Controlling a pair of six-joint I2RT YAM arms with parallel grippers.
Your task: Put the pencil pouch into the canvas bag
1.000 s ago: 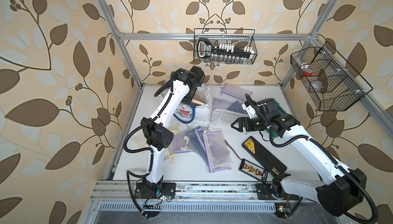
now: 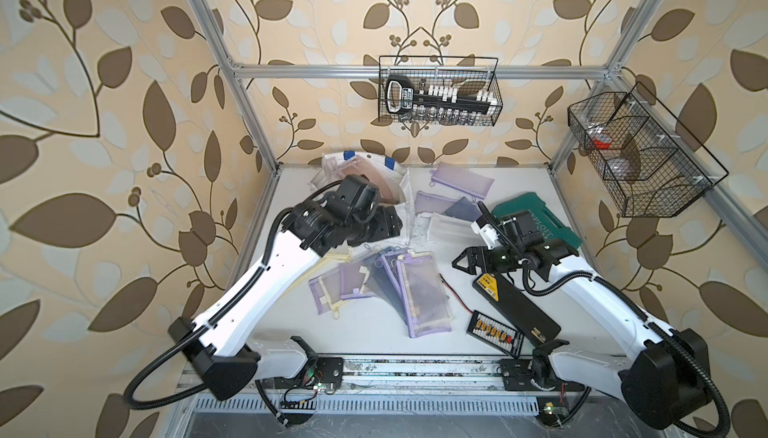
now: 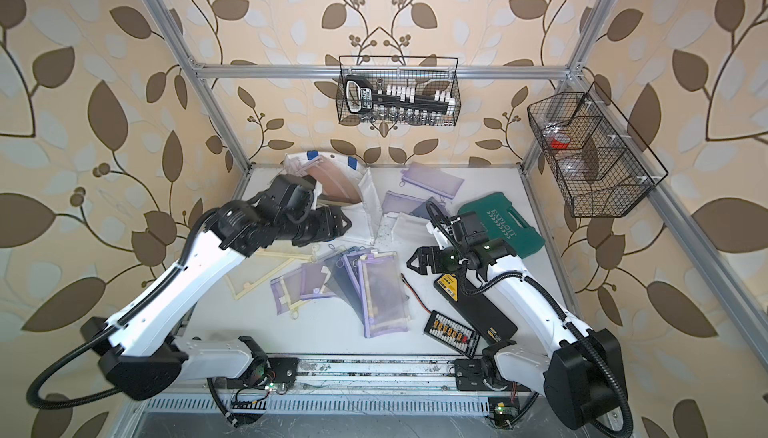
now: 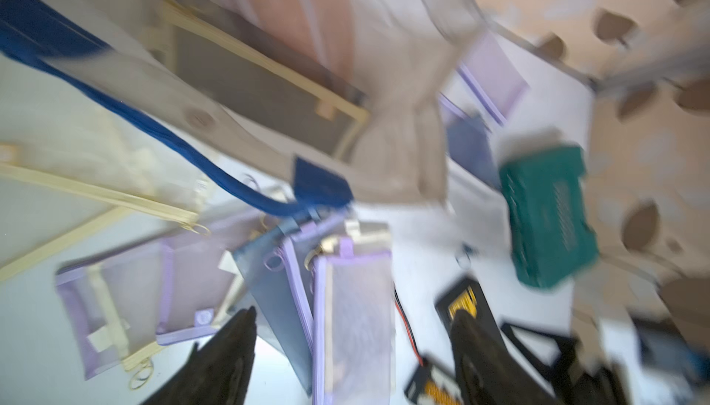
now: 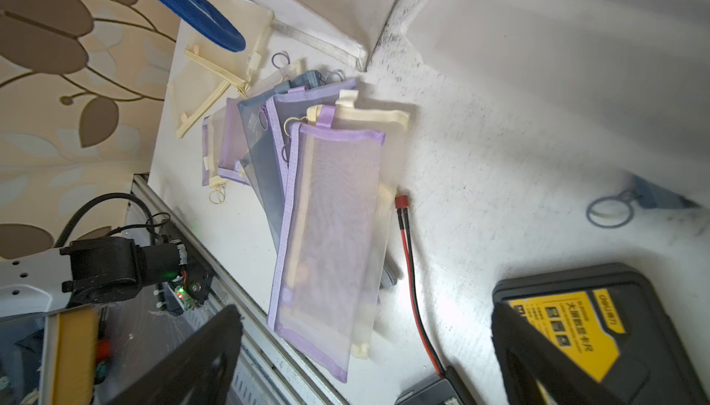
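My left gripper stands open over the front of the canvas bag, nothing between its fingers; the left wrist view is blurred. A yellow-edged pouch shows inside the bag's mouth. A pile of mesh pencil pouches in lilac, grey-blue and cream lies on the table in front of the bag. My right gripper is open above the table, right of the pile, holding nothing.
More pouches lie behind at the right. A green case, a black caliper case and a small board with a cable occupy the right side. Wire baskets hang above.
My left arm has swung out of the bag area toward the front and left, its gripper lifted clear of the bag's inside. My right gripper has shifted slightly lower.
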